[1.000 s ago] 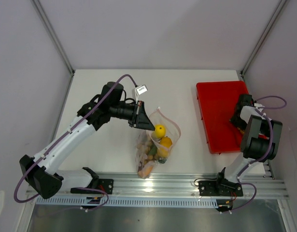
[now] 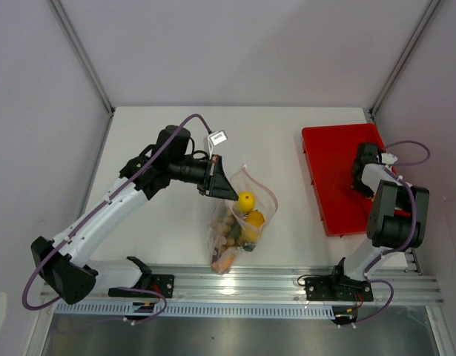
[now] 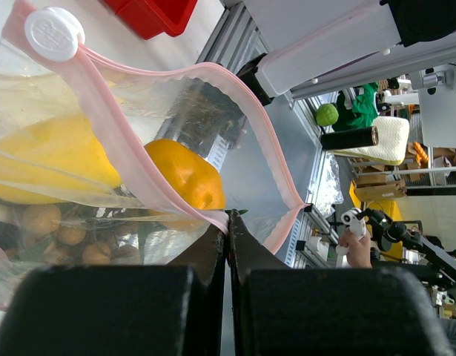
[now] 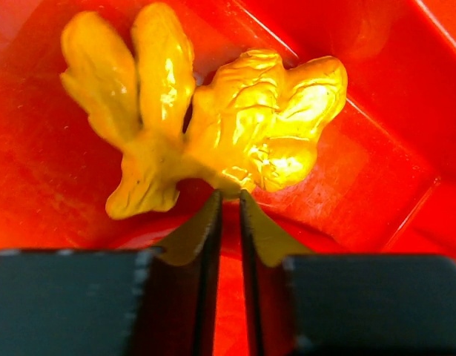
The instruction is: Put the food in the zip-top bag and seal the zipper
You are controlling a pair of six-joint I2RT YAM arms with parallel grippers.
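Note:
The clear zip bag [image 2: 220,241] with a pink rim stands on the table, its mouth spread. Inside are a yellow-orange fruit [image 3: 184,174], a larger yellow item [image 3: 53,159] and several small brown round pieces [image 3: 64,231]. My left gripper is shut on the bag's pink rim. Over in the red bin [image 2: 335,174], a knobbly yellow ginger-like piece [image 4: 250,122] lies on the floor. My right gripper has its fingertips a small gap apart at the lower edge of that piece; whether they touch it cannot be told.
The bin's side wall [image 4: 405,96] rises close beside the yellow piece. Bare white table [image 2: 287,215] separates bag and bin. In the top view, the right arm [image 2: 397,215] covers the bin's right part.
My right arm has shifted slightly left over the bin. The left arm and the bag have stayed in place.

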